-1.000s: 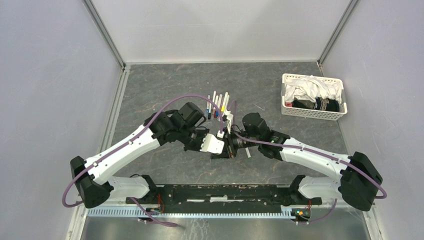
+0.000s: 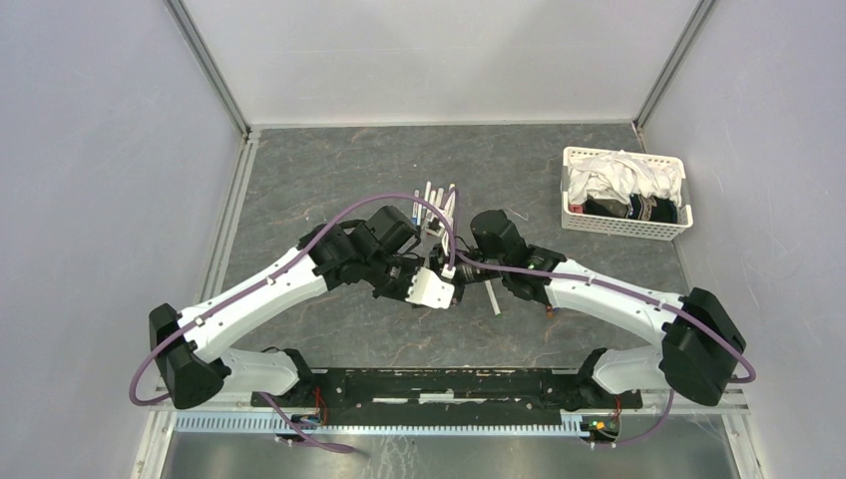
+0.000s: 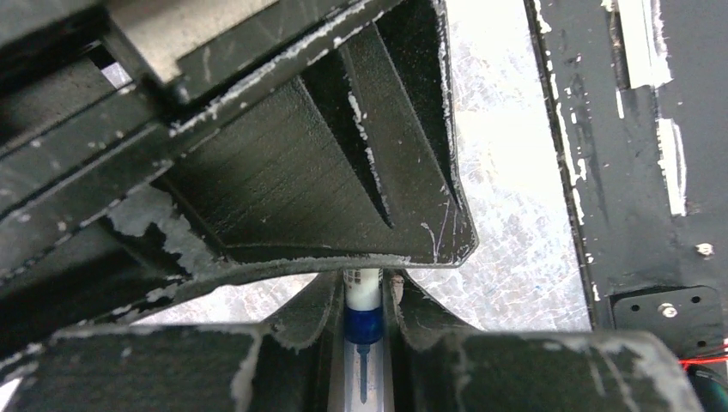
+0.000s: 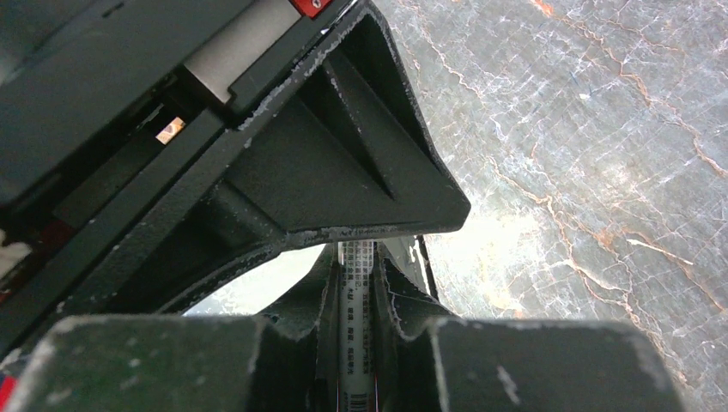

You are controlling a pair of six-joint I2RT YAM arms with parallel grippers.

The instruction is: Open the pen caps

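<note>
In the left wrist view a pen (image 3: 363,288) shows a white barrel, a blue band and a clear section with a blue nib inside. The fingers (image 3: 296,360) of my left gripper (image 2: 427,287) lie against both its sides. My right gripper (image 2: 454,267) meets the left one over the table's middle. Between its fingers, in the right wrist view, is a pale printed pen barrel (image 4: 355,309), reddish at the lower end. Whether both grip one pen cannot be told; arms cover the spot from above.
Several pens (image 2: 428,195) lie in a row behind the grippers. A single white pen (image 2: 493,298) rests just right of them, and a small reddish object (image 2: 550,311) farther right. A white basket (image 2: 624,226) with cloth stands at the back right. The left table area is bare.
The right arm has shifted left, bringing its gripper closer against the left one. The left arm has moved slightly right. The right arm's cable now hangs over part of the pen row.
</note>
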